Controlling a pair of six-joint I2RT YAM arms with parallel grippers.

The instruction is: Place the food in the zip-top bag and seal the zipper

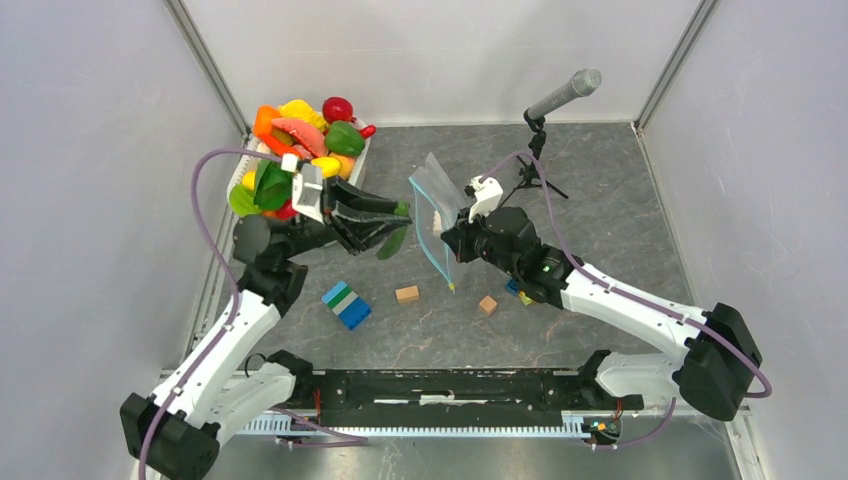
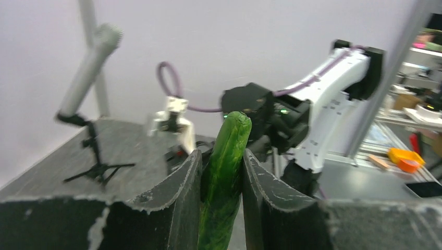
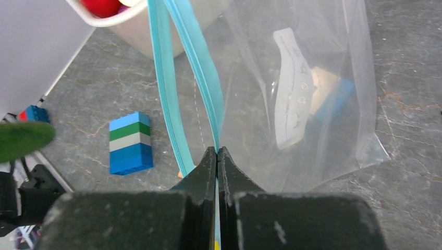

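A clear zip top bag (image 1: 434,205) with a blue zipper edge hangs from my right gripper (image 1: 449,242). In the right wrist view, the shut fingertips of my right gripper pinch the blue zipper strip (image 3: 204,67), and the strips gape apart above the pinch. My left gripper is shut on a green cucumber (image 2: 227,166), whose tip sticks up between the fingers. From above, the cucumber (image 1: 394,240) is just left of the bag's blue edge, outside it.
A white basket (image 1: 362,165) of colourful toy food stands at the back left. Stacked blue, green and white bricks (image 1: 346,305) and wooden blocks (image 1: 407,294) lie on the floor. A microphone on a stand (image 1: 563,95) is at the back right.
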